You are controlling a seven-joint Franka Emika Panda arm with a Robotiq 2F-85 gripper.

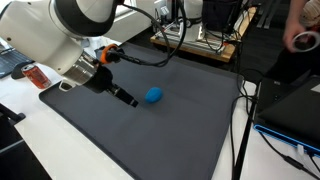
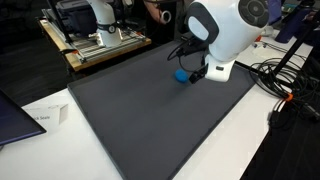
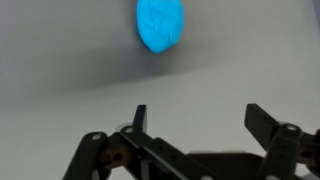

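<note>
A bright blue rounded object [image 1: 153,95] lies on the dark grey board [image 1: 180,125], and it also shows as a blue spot [image 2: 181,76] beside the arm. At the top of the wrist view the blue object [image 3: 160,24] is in sight, ahead of the fingers and apart from them. My gripper is open, its two black fingers spread wide with bare surface between them. In exterior view 1 the gripper [image 1: 134,101] is low over the board, to the left of the blue object.
An orange-red can [image 1: 36,76] stands beyond the board's left corner. A black cable [image 1: 236,120] runs along the right edge, near a dark box [image 1: 290,105]. Much of the board's front half is clear. A person's hand holds a white ring-like item [image 1: 305,40] at upper right.
</note>
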